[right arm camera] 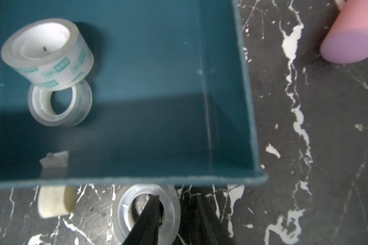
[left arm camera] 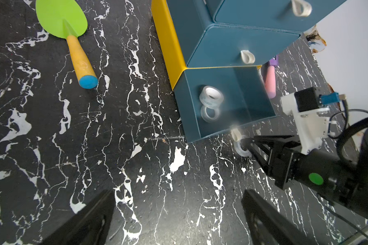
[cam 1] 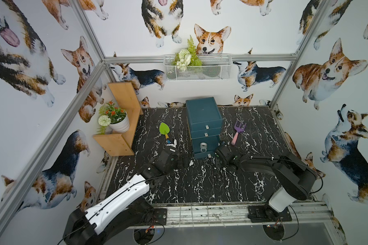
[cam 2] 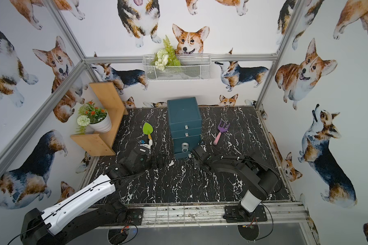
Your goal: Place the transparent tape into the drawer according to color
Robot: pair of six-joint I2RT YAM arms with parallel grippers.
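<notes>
A clear tape roll (right arm camera: 174, 212) lies on the black marbled table just outside the front of the open blue bottom drawer (left arm camera: 184, 110). My right gripper is at this roll, its fingers partly apart; one finger overlaps the ring's hole and the other is beyond its right wall. Whether they touch the roll cannot be told. Two more rolls sit inside the drawer at its left: a wide printed roll (right arm camera: 75, 67) resting against a narrower roll (right arm camera: 82, 104). My left gripper stands open and empty over bare table, left of the drawer.
The drawer's pale handle (right arm camera: 55, 202) sticks out beside the loose roll. A green trowel (left arm camera: 79, 57) lies left of the cabinet, a pink-handled fork (cam 1: 238, 130) to its right. A wooden shelf (cam 1: 128, 118) stands far left. The front table is clear.
</notes>
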